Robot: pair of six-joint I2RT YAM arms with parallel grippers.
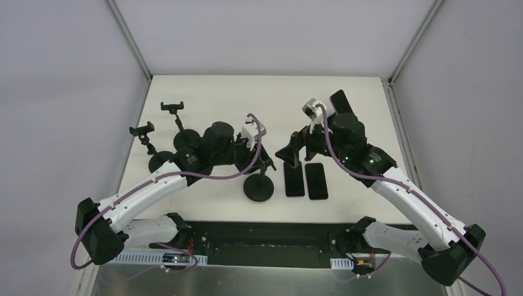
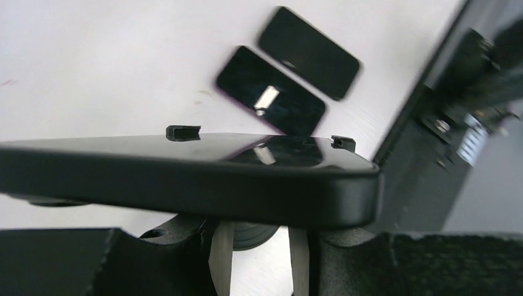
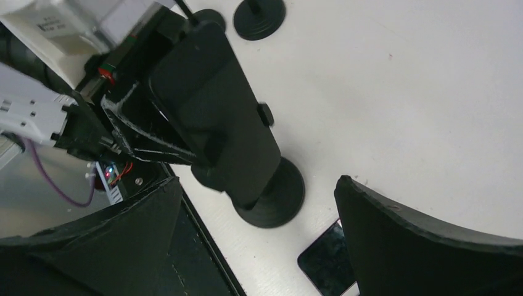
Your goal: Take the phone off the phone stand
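Note:
A black phone stand with a round base (image 1: 258, 187) stands mid-front, bearing a dark phone (image 3: 210, 105) that is tilted in its cradle. My left gripper is at the stand, its part-open fingers just below the phone's edge, which fills the middle of the left wrist view; whether they touch anything is unclear. My right gripper (image 1: 291, 148) hangs open right of the stand, nothing between its wide-spread fingers in the right wrist view.
Two phones (image 1: 293, 180) (image 1: 316, 181) lie flat right of the stand. Two empty stands (image 1: 186, 140) (image 1: 159, 161) are at the left; another dark phone (image 1: 341, 102) is at the back right. The back middle is clear.

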